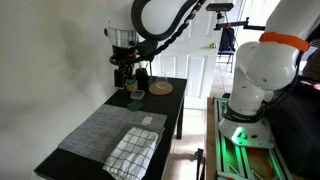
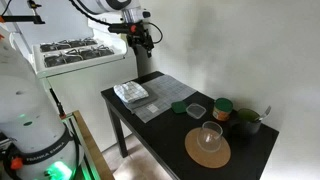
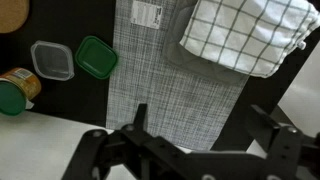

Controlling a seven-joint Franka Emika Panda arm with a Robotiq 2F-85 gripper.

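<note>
My gripper stands open in the wrist view, its two dark fingers wide apart, with only the grey mat (image 3: 170, 90) showing between them. It hangs high over the black table; exterior view 2 shows the gripper (image 2: 140, 46) well above the tabletop. A white checked cloth (image 3: 245, 32) lies rumpled on a grey mat at the upper right of the wrist view. Toward the left is a green lid (image 3: 96, 57), beside a clear container (image 3: 53, 61). A can with a green top (image 3: 14, 95) lies in view at the left edge.
In exterior view 2, a clear bowl (image 2: 210, 137) rests on a round brown board (image 2: 200, 155). A dark pot (image 2: 245, 124) with a utensil in it stands near the wall. A stove (image 2: 85, 65) is at the far left. The table's near corner is bare.
</note>
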